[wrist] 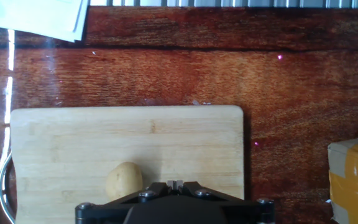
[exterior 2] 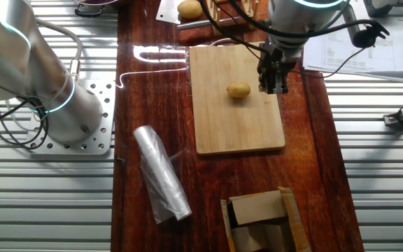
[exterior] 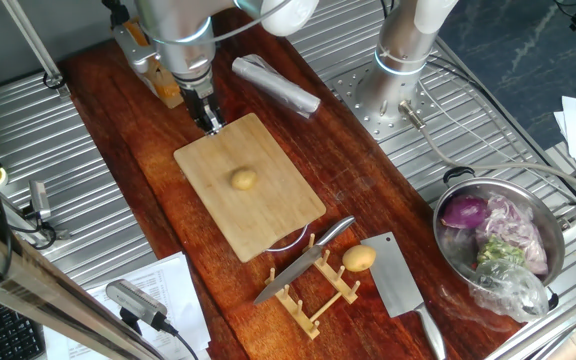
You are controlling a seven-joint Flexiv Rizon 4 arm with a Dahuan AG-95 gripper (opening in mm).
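Note:
A potato (exterior: pixel 243 178) rests near the middle of a light wooden cutting board (exterior: pixel 204 165). My gripper (exterior: pixel 214 130) hangs over the end of the board away from the knife, clear of the potato. From the opposite side, the gripper (exterior 2: pixel 273 91) shows to the right of the potato (exterior 2: pixel 238 89). In the wrist view the fingertips of the gripper stand together at the bottom centre, and no object shows between them. There, the potato (wrist: pixel 124 180) lies just left of the fingers.
A knife (exterior: pixel 298 268) lies across a wooden peg rack (exterior: pixel 308 318), beside a second potato (exterior: pixel 359 258) and a cleaver (exterior: pixel 393 280). A pot (exterior: pixel 443 235) holds an onion and bagged vegetables. A plastic wrap roll (exterior: pixel 273 85) and an open cardboard box (exterior 2: pixel 257 210) lie nearby.

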